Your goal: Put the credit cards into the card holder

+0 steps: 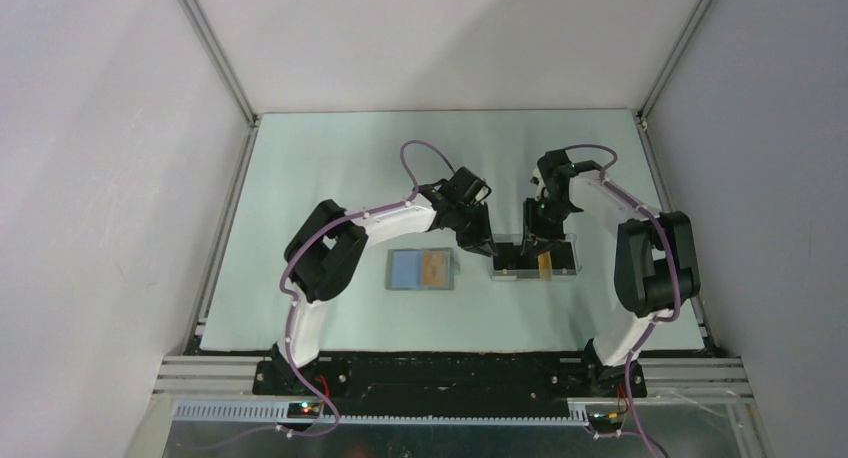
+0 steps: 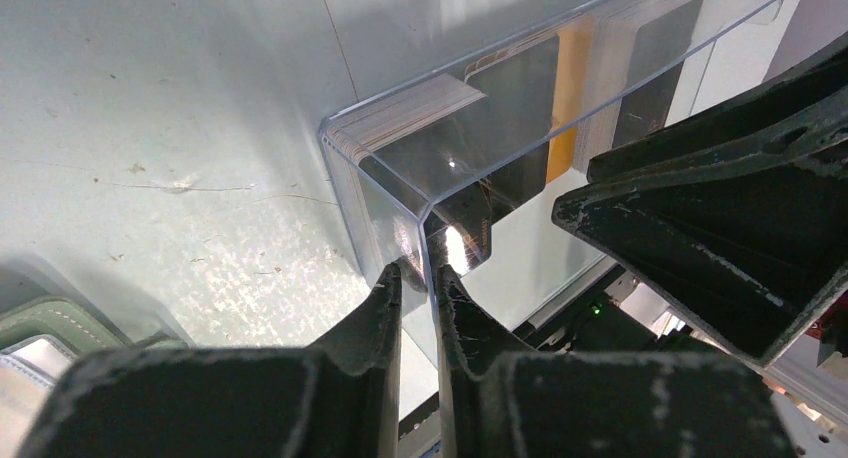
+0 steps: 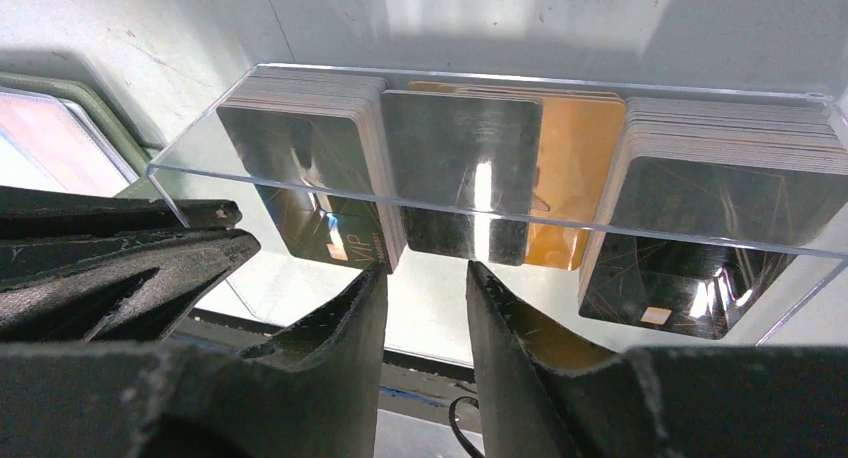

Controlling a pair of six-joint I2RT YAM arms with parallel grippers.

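Note:
The clear card holder (image 2: pixel 377 190) stands on the table with cards in its three compartments. My left gripper is shut on its near corner wall. A dark card (image 3: pixel 460 143) lies in the middle compartment, over the left part of an orange card (image 3: pixel 580 148), with its top edge near the back wall. Stacks of black cards fill the left (image 3: pixel 295 143) and right (image 3: pixel 725 183) compartments. Above the front of the middle compartment, my right gripper is open with nothing between its fingers; the dark card's lower edge is just beyond the tips.
Left of the holder, an open green card wallet (image 1: pixel 389 270) holds a blue piece (image 1: pixel 406 269) and an orange-brown one (image 1: pixel 435 269). The two grippers are close together over the holder. Table to the front and back is clear.

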